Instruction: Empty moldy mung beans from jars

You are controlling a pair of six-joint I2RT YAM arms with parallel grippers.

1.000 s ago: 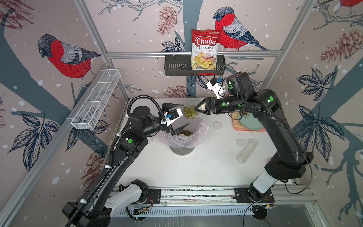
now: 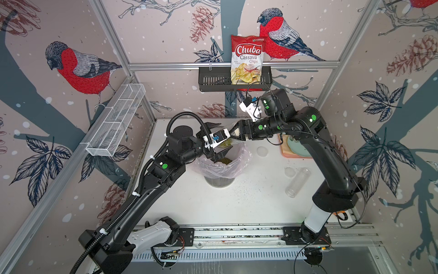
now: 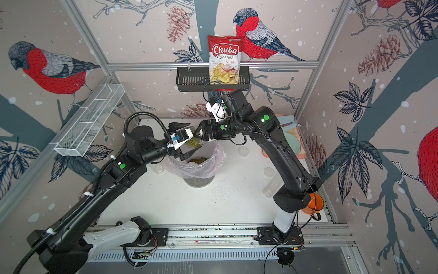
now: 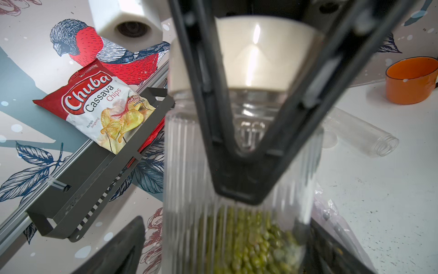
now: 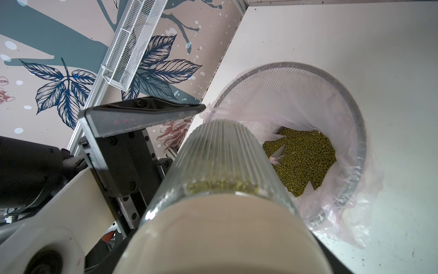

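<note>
A ridged clear jar (image 4: 237, 219) with a cream lid (image 4: 269, 54) and mung beans inside is held sideways above the bin by my right gripper (image 2: 239, 132), around its lid end; whether that gripper grips firmly is unclear. My left gripper (image 2: 219, 139) stands open, its fingers around the jar's body from the other side. Below, the bin (image 5: 360, 150) has a pink bag liner and a pile of beans (image 5: 301, 159) at the bottom.
An empty clear jar (image 2: 297, 182) lies at the right, near loose lids. A board (image 2: 285, 150) with plates, an orange mug (image 4: 410, 80), a wire shelf (image 2: 114, 118) and a rack with a chips bag (image 2: 246, 64) surround the workspace.
Both arms have closed in on each other: the right moved left with the jar, the left moved right, so its fingers are now around the jar.
</note>
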